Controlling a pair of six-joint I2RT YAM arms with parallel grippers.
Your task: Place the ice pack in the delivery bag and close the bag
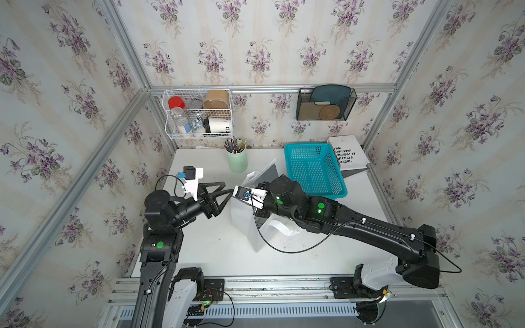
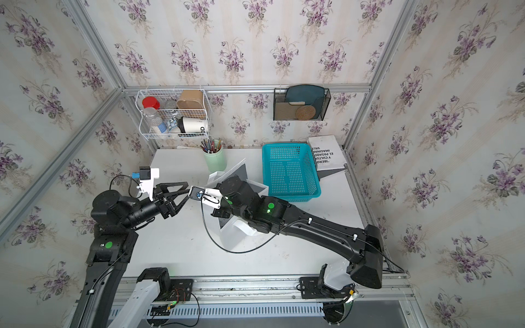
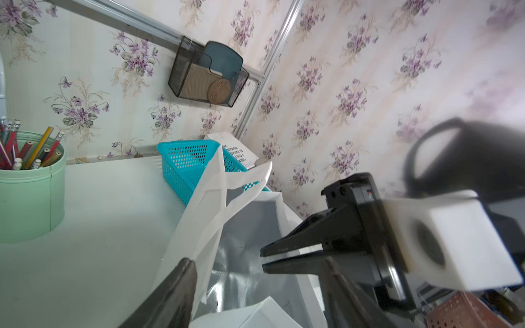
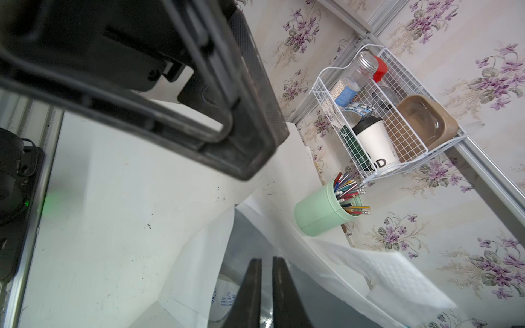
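Observation:
The white delivery bag [image 1: 243,224] with silver lining stands open mid-table. My left gripper [image 1: 218,194] is left of the bag, raised, its fingers apart and empty. My right gripper [image 1: 254,207] reaches over the bag from the right; in the left wrist view its black fingers [image 3: 295,240] stand a little apart above the opening. A small pale packet with printing [image 4: 224,298] lies inside the bag in the right wrist view, mostly hidden; I cannot tell for sure if it is the ice pack.
A green pencil cup [image 1: 237,161] stands behind the bag. A teal basket [image 1: 343,191] and a book [image 1: 348,153] are at the back right. Wall baskets hang above. The left part of the table is clear.

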